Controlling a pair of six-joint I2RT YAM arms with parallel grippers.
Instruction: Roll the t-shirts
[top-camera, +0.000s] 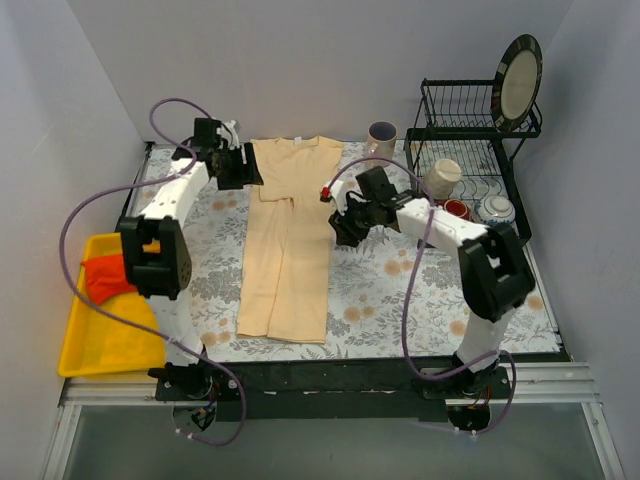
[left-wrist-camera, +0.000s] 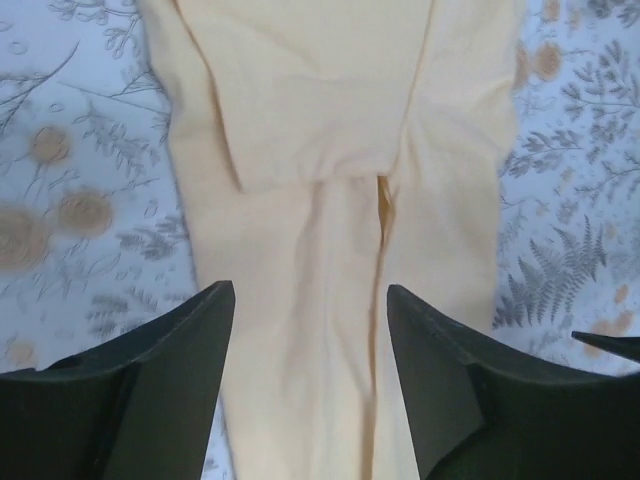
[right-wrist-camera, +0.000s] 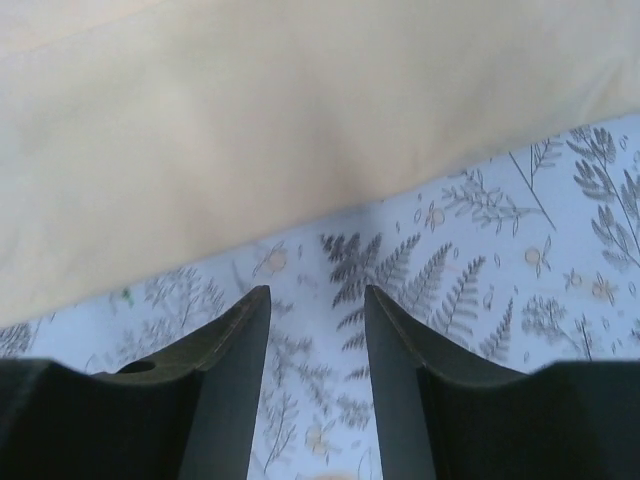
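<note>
A pale peach t-shirt (top-camera: 290, 250) lies folded into a long strip on the patterned table, with a flap turned over near its far end. In the left wrist view its folded flap (left-wrist-camera: 310, 110) and lengthwise seam show clearly. My left gripper (top-camera: 252, 184) is open at the strip's left edge near the far end, nothing between its fingers. To the strip's right is my right gripper (top-camera: 335, 215), its fingers parted over bare tablecloth in the right wrist view, with the cloth (right-wrist-camera: 300, 130) just beyond them. A red cloth (top-camera: 108, 278) is in the yellow bin.
The yellow bin (top-camera: 75, 340) stands at the left. A black dish rack (top-camera: 470, 140) with cups and a plate (top-camera: 517, 85) occupies the back right, beside a tall mug (top-camera: 381, 143). Free table lies at the front right.
</note>
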